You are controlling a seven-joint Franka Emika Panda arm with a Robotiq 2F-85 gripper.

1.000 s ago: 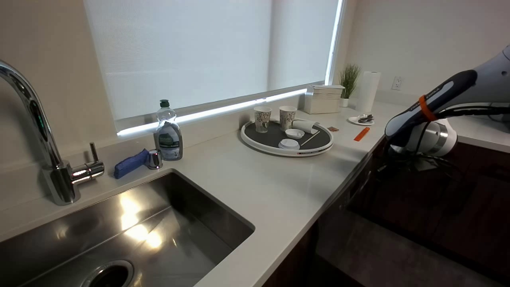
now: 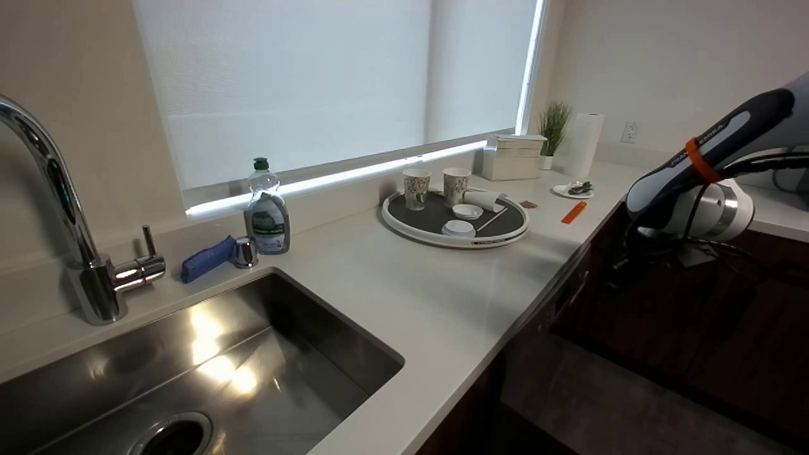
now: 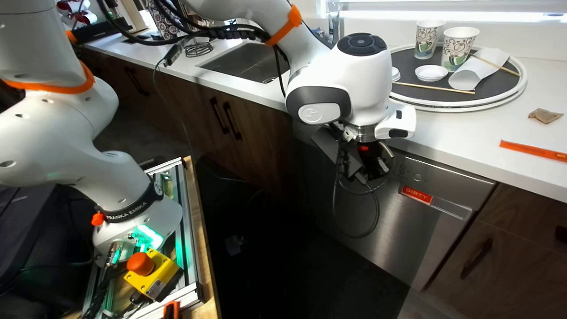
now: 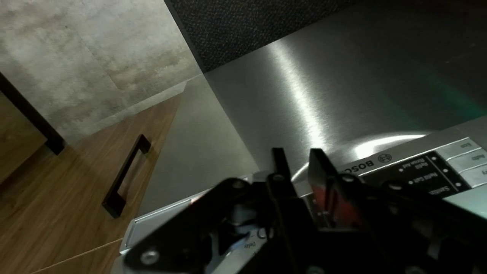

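Observation:
Low in front of the stainless dishwasher [image 3: 390, 234], beneath the counter's edge, hangs my gripper. In the wrist view its two dark fingers stand a narrow gap apart, and I see nothing held between them. Behind and beside them is the dishwasher's control panel [image 4: 433, 169] with Bosch lettering, its steel door stretching beyond. A red DIRTY label [image 3: 416, 194] is on the dishwasher's front in exterior view 2. Exterior view 1 shows the gripper only as a dark shape at the right, its fingertips hard to make out.
On the counter [image 2: 447, 288] stands a round tray [image 2: 390, 221] with paper cups, lids and sticks. Beyond it lie an orange strip [image 2: 574, 212] and a small plate [image 2: 561, 189]. The sink [image 2: 280, 364] is at the left. A cabinet handle [image 4: 125, 178] juts out beside the dishwasher.
In exterior view 1 the arm and its hand have shifted right and slightly up, away from the counter's edge. The things on the counter have not moved.

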